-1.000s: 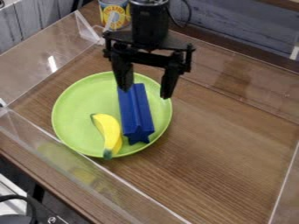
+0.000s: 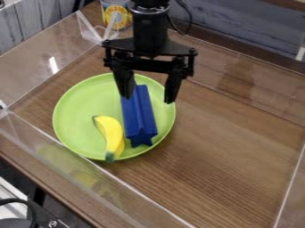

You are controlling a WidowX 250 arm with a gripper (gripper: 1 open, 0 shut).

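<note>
My black gripper (image 2: 149, 85) is open, its two fingers spread above the back part of a green plate (image 2: 78, 122). Between and below the fingers, a long blue block (image 2: 139, 120) lies on the plate. A yellow banana (image 2: 110, 135) lies on the plate to the left of the block, toward the front. Whether the fingers touch the block cannot be told from this view.
The wooden tray floor (image 2: 226, 160) is clear to the right and in front. A can (image 2: 114, 16) stands at the back left, outside the plate. Tray walls border the left and back.
The gripper has shifted slightly to the left, and its fingers sit a little differently over the plate. The plate, block and banana have not visibly moved.
</note>
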